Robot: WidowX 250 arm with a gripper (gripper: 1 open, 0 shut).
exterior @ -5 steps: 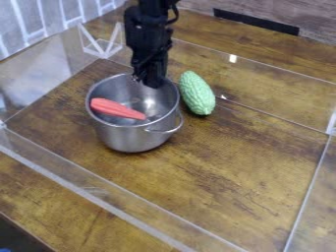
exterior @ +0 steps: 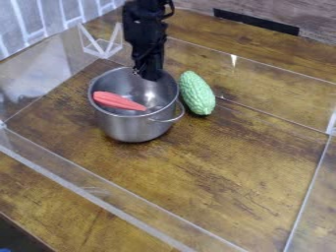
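A steel pot (exterior: 132,126) stands on the wooden table with an orange-red elongated object (exterior: 118,101) lying inside it, toward the left. A pale green bumpy vegetable (exterior: 197,93) lies just right of the pot. My dark gripper (exterior: 149,73) reaches down from the top to the pot's back rim; its fingertips are too dark and small to make out clearly, and nothing visible hangs from it.
Clear plastic panels edge the table (exterior: 223,187) on the left and right. The front and right of the table are bare. A white railed object (exterior: 39,20) is at the upper left.
The red object has shifted a little up with the pot, which sits slightly differently. My gripper has moved slightly.
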